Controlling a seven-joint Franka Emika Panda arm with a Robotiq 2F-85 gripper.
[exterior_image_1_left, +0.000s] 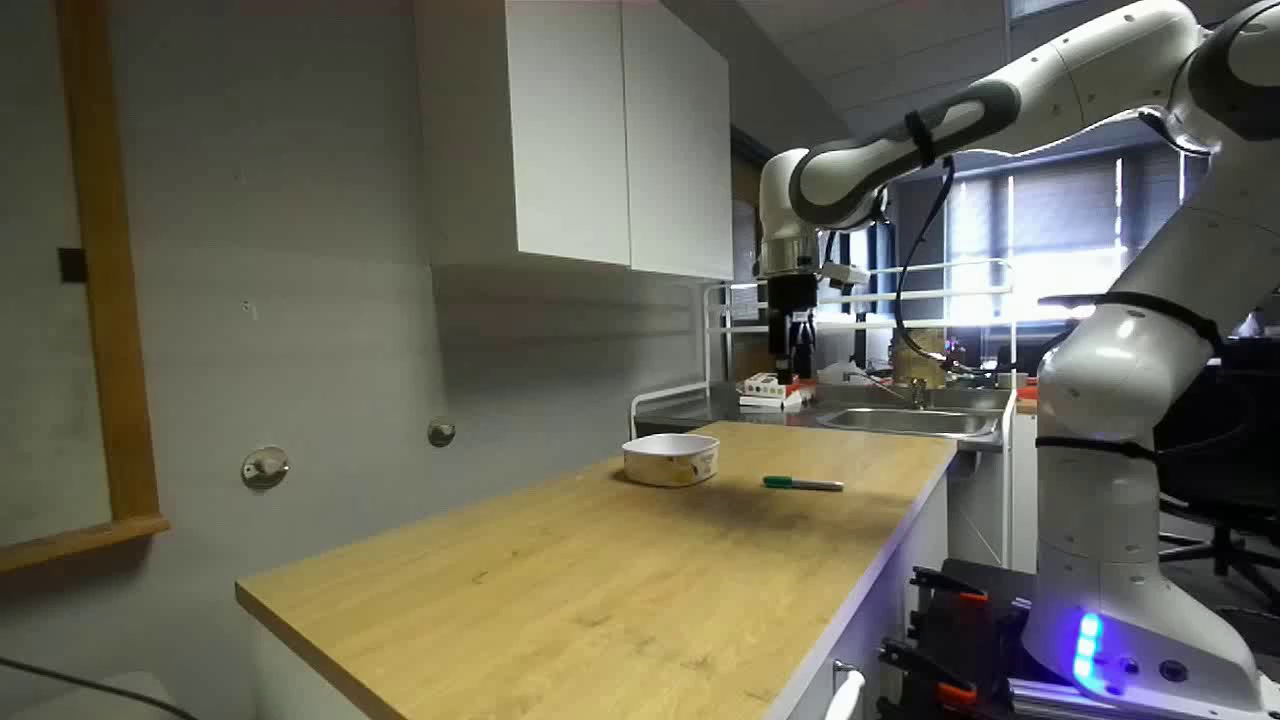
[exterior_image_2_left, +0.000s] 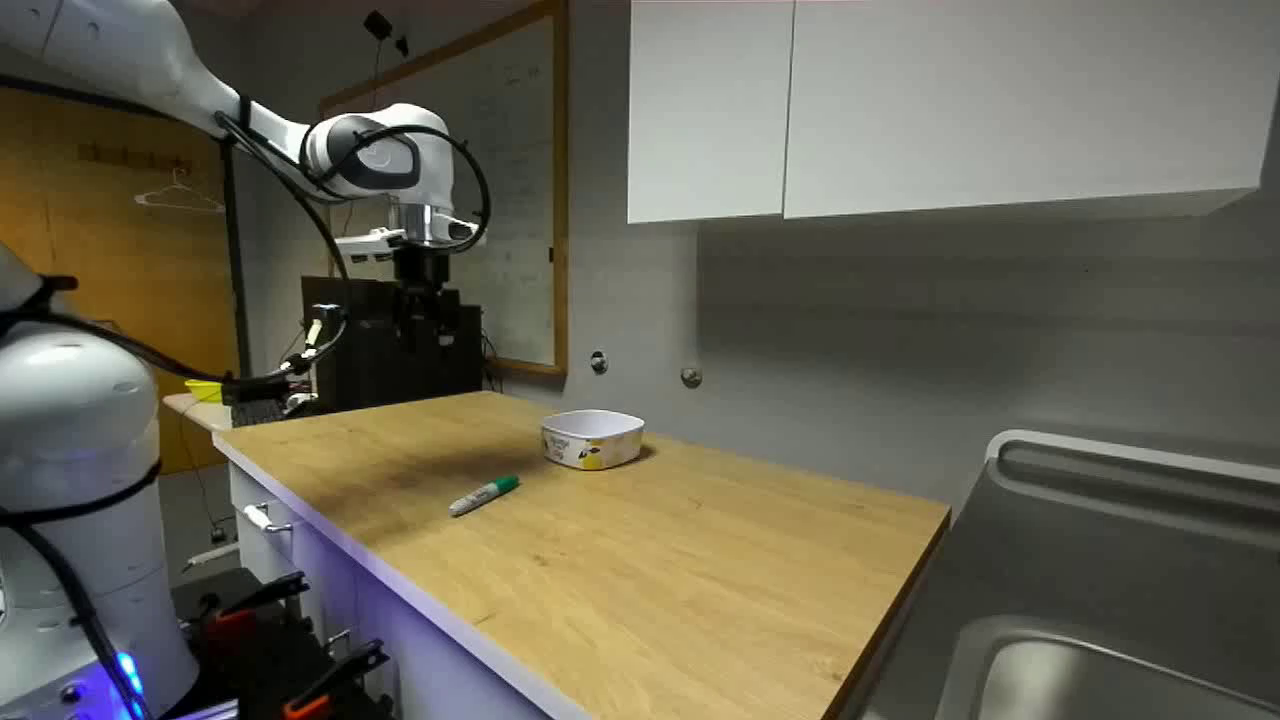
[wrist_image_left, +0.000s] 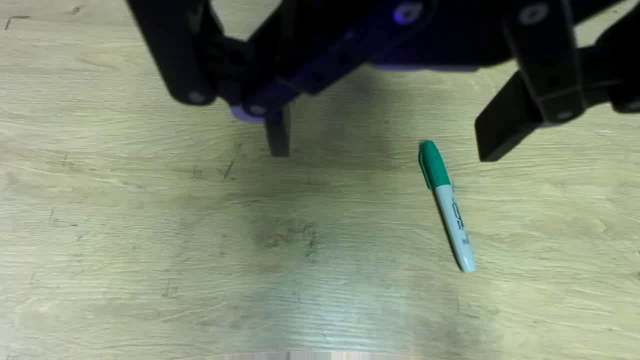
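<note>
A marker with a green cap and a pale grey barrel lies flat on the wooden counter. Beyond it from the robot, nearer the wall, stands a white bowl with a yellow pattern on its side; the wrist view does not show it. High above the counter hangs my gripper, pointing down and apart from both things. Its fingers are spread wide, so it is open, and the marker's green cap shows between them, near the right finger. The marker also shows on the counter in the first exterior view.
White cabinets hang on the wall above the counter. A metal sink adjoins one end, with a white rack standing around it. Most of the countertop is clear.
</note>
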